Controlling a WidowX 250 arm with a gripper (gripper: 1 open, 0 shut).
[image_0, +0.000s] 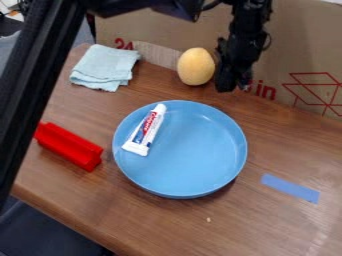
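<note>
The black gripper (234, 75) hangs at the back of the table against the cardboard, just right of a yellow egg-shaped object (195, 67). Its fingers look closed, with nothing visible between them. A blue plate (194, 160) sits mid-table, and a white toothpaste tube (143, 130) lies on its left part. A red angular block-like object (70, 145) lies at the left. A folded light-blue cloth (103, 66) lies at the back left.
A cardboard wall (301, 50) runs along the back. A strip of blue tape (290, 188) marks the right of the table, where the surface is otherwise clear. The near-left edge drops off.
</note>
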